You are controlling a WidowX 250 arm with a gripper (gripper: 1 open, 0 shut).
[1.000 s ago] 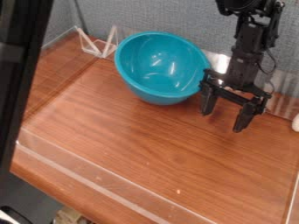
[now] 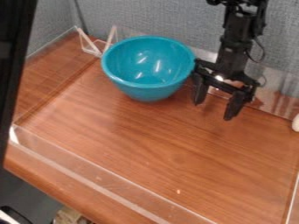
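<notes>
A glossy turquoise bowl [image 2: 147, 66] sits upright at the back left of the wooden table [image 2: 152, 157]. Just right of it is my black gripper [image 2: 214, 101], low over the table, its two fingers spread apart with nothing between them. The left finger is close to the bowl's right side; I cannot tell whether it touches.
A clear raised edging runs round the table, with a white wire piece [image 2: 91, 45] at the back left corner. A small white object [image 2: 295, 123] is at the right edge. The front and middle of the table are clear. A dark part of my arm, close to the camera, fills the upper left edge.
The bowl has shifted left by a short way. My gripper has moved slightly left and up in the view, still open.
</notes>
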